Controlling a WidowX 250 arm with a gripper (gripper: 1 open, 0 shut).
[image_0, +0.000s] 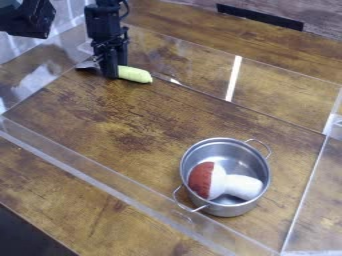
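Note:
The black gripper (110, 62) is low at the back left of the wooden table, over a pale green long object (134, 74) that lies beside its fingertips. Whether the fingers grip that object or are open is too small and dark to tell. A steel pot (225, 204) at the front right holds a red-and-white toy mushroom (206, 179) lying on its side.
Clear plastic borders (147, 199) frame the wooden work area (107, 140). The middle of the area is bare. A white strip (234, 78) lies toward the back right, and a dark bar (261, 16) is along the back.

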